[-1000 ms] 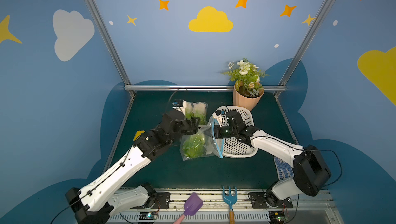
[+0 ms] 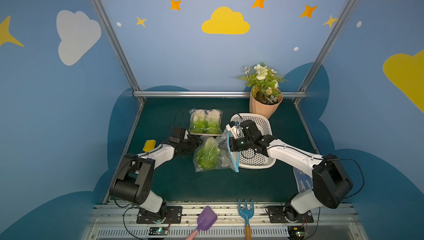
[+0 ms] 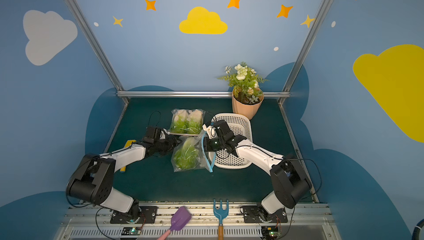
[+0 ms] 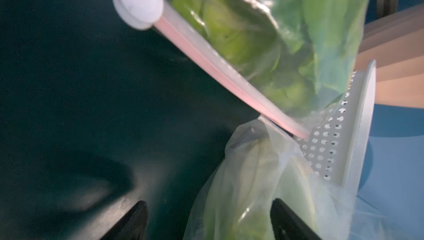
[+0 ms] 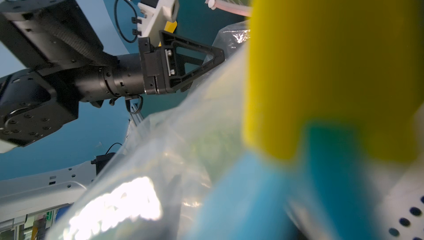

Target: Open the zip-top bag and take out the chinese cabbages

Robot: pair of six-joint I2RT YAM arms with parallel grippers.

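A clear bag with a Chinese cabbage (image 2: 207,154) and blue zip strip (image 2: 235,162) lies centre, its top over the basket's left side. My left gripper is open beside the bag's (image 4: 260,173) left end. My right gripper (image 2: 231,142) is at the blue strip; in the right wrist view a blurred yellow surface hides much of it, so its grip is unclear. A second bag (image 3: 186,120), with two leafy bundles and a pink zip bar (image 4: 229,85), lies behind.
A white perforated basket (image 2: 267,160) sits right, with a potted plant (image 2: 265,107) behind it. A yellow tool (image 2: 149,145) lies at the left. A purple spatula (image 2: 206,218) and blue fork (image 2: 246,211) lie on the front rail. The front middle of the table is clear.
My left arm has drawn back from over the bags to the cabbage bag's left side, lower down. The right arm and the blue strip have shifted slightly.
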